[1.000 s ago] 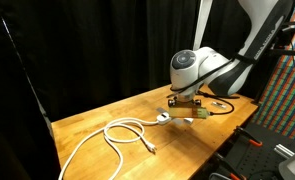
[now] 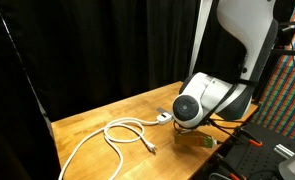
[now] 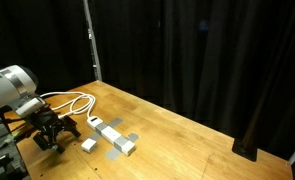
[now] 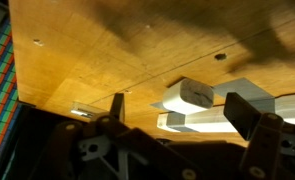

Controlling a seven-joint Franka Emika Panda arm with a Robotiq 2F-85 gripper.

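Observation:
My gripper is open, its two dark fingertips standing apart in the wrist view. Between them in that picture shows a small white block point(image 4: 190, 95) on the wooden table; I cannot tell how far below the fingers it lies. Exterior view 2 has the gripper point(image 3: 53, 140) low over the table's left side, with the white block point(image 3: 89, 145) to its right, apart from it. Beyond the block lies a white power strip point(image 3: 112, 137). The arm point(image 2: 202, 99) hides the block in exterior view 1.
A white cord point(image 2: 111, 132) loops over the table, its plug point(image 2: 150, 146) lying near the gripper. Grey patches point(image 3: 114, 154) mark the wood beside the strip. The table's right part point(image 3: 207, 150) is clear in exterior view 2. Dark curtains hang behind.
In exterior view 1 the arm has come lower and nearer the table's front edge. The cord and plug have stayed where they were.

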